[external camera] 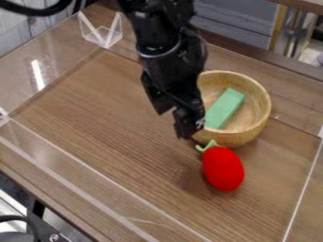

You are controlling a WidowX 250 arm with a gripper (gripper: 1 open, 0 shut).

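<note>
My black arm reaches down from the top centre, with the gripper (172,119) low at the left side of a light wooden bowl (252,93), partly covering its rim. A green block (225,108) lies inside the bowl. A red object with a green top (222,170), like a toy vegetable, lies on the wooden table (101,161) below the bowl, to the lower right of the gripper. The gripper stands open, with nothing seen between its fingers.
The table is clear to the left and front. A clear plastic holder (101,30) is at the far upper left edge, and a dark cable runs at the lower left corner.
</note>
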